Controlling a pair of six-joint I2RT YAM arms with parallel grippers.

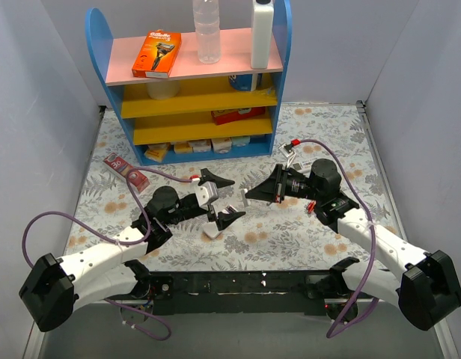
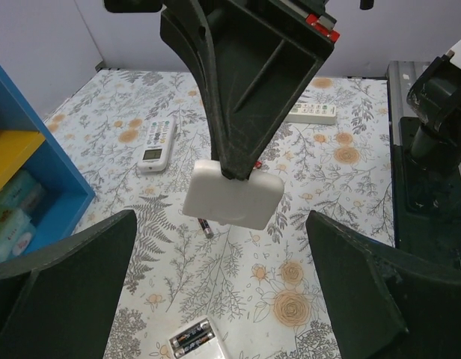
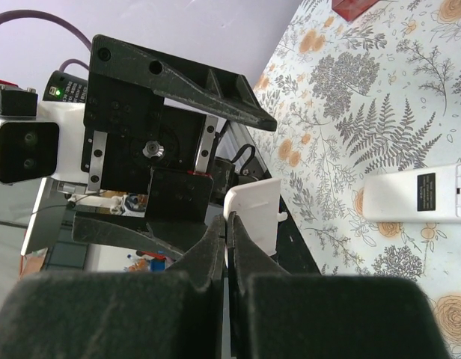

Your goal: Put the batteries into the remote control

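A white remote control lies on the patterned table, back side up. Its battery bay is uncovered, with batteries visible inside. The small white battery cover is up in the air, pinched at its edge by my right gripper, which is shut on it. My left gripper stands wide open facing the cover, one finger to each side and nothing clasped between them. In the top view, the left arm hides part of the remote.
Behind stand blue-sided shelves. Another white handset with a screen and a white power strip lie farther off. A small dark stick-like item is on the table. A red pack lies at left.
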